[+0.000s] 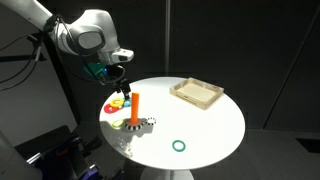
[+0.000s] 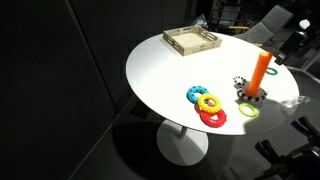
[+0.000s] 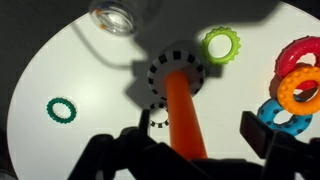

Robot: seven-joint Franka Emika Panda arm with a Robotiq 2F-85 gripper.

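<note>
An orange post [image 1: 135, 107] rises from the white table; a black-and-white striped ring [image 3: 177, 66] lies around its foot. My gripper is open above it, the post's top between its separated fingers and no ring in its grasp. In exterior view 2 the post [image 2: 261, 70] leans slightly. Beside it lies a smaller striped ring [image 3: 159, 115]. A lime green ring [image 3: 221, 44] is flat nearby. Red [image 3: 297, 58], orange-yellow [image 3: 299, 91] and blue [image 3: 285, 117] rings overlap at the wrist view's right. Apart from these lies a dark green ring [image 3: 61, 110].
A shallow wooden tray [image 1: 196, 94] stands at the table's far side. A clear glass-like object [image 3: 116, 17] shows at the wrist view's top. Much of the white table [image 1: 205, 130] is bare, with its rounded edge dropping off all round.
</note>
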